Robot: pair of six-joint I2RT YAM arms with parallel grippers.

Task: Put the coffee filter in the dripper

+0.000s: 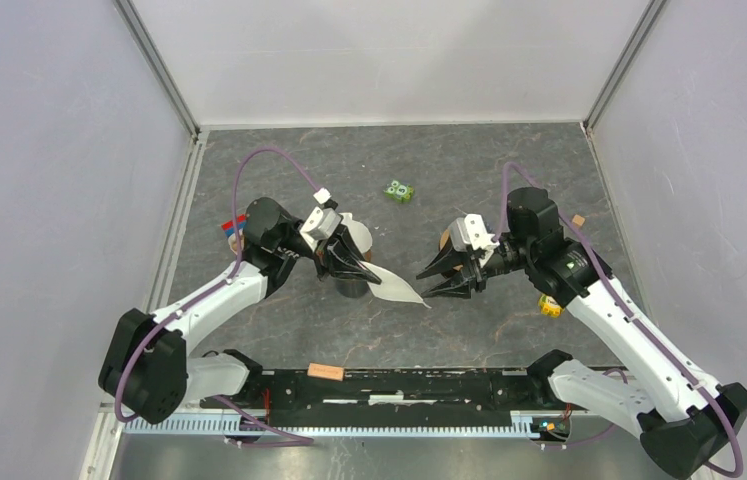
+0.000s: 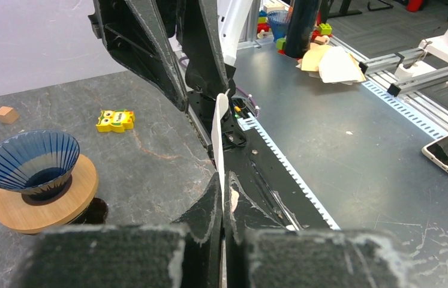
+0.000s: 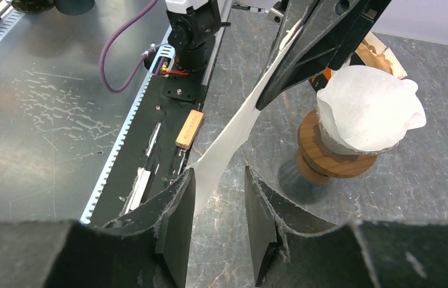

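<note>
My left gripper (image 1: 369, 277) is shut on a white paper filter (image 1: 394, 287), seen edge-on in the left wrist view (image 2: 219, 132). My right gripper (image 1: 436, 279) stands open facing the filter; in the right wrist view the filter's free tip (image 3: 209, 174) is at its left finger. A blue dripper (image 2: 35, 156) on a wooden stand (image 2: 11, 213) is mostly hidden under the right arm in the top view. A second dripper on wood (image 3: 341, 165), holding a white filter (image 3: 368, 105), is behind the left gripper.
A green toy (image 1: 399, 191), yellow toy (image 1: 550, 306) and small wooden block (image 2: 6, 115) lie on the grey surface. A wooden strip (image 1: 326, 371) is at the front edge. The back middle is clear except for the green toy.
</note>
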